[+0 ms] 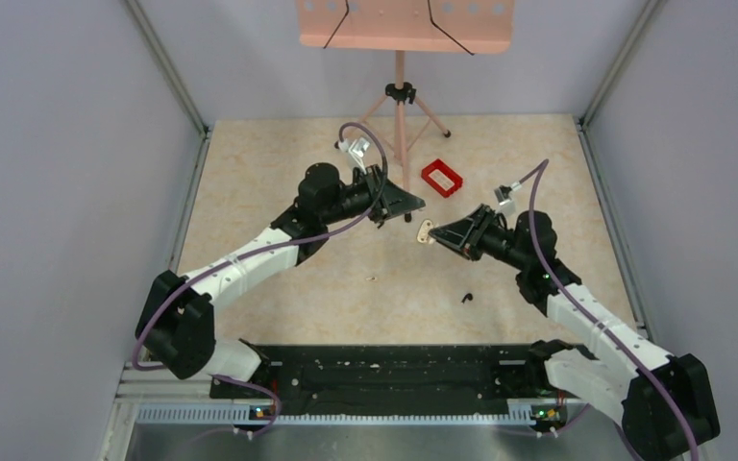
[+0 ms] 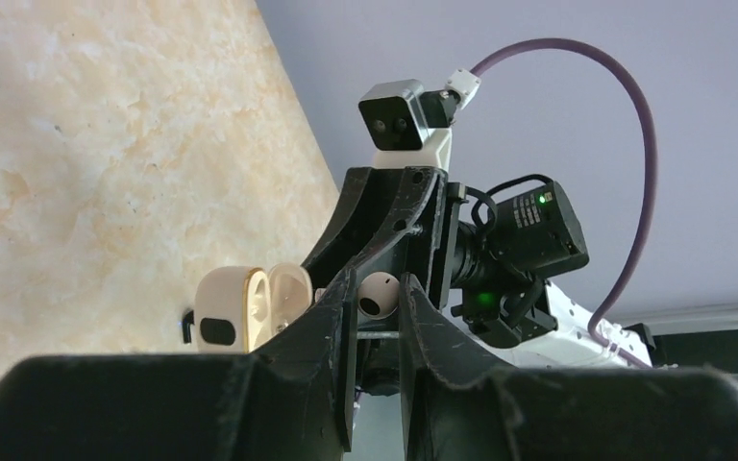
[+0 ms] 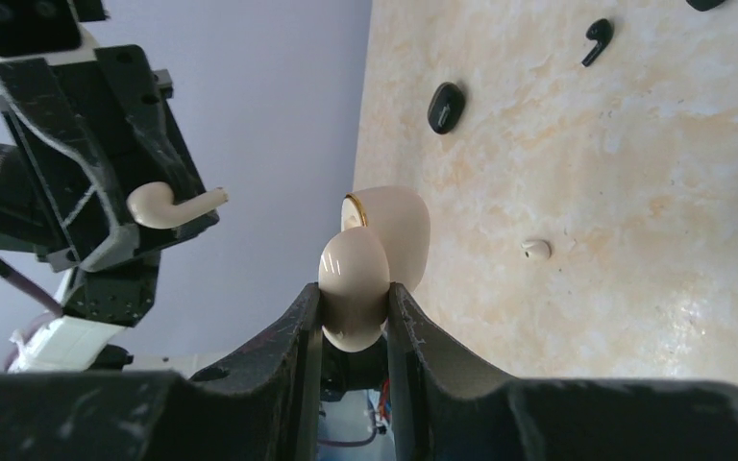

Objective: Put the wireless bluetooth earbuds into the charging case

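My left gripper is shut on a cream-white earbud, seen end-on with a black oval in the left wrist view. In the right wrist view the stem of this earbud points toward the case. My right gripper is shut on the cream charging case, which is held with its lid open. Gold trim edges the case in the left wrist view; its sockets do not show clearly. Earbud and case are apart. Another cream earbud lies on the table.
A black earbud lies on the table at the front right. A black case and another black earbud also lie there. The red tray stands farther back, near the stand. The table's front middle is mostly bare.
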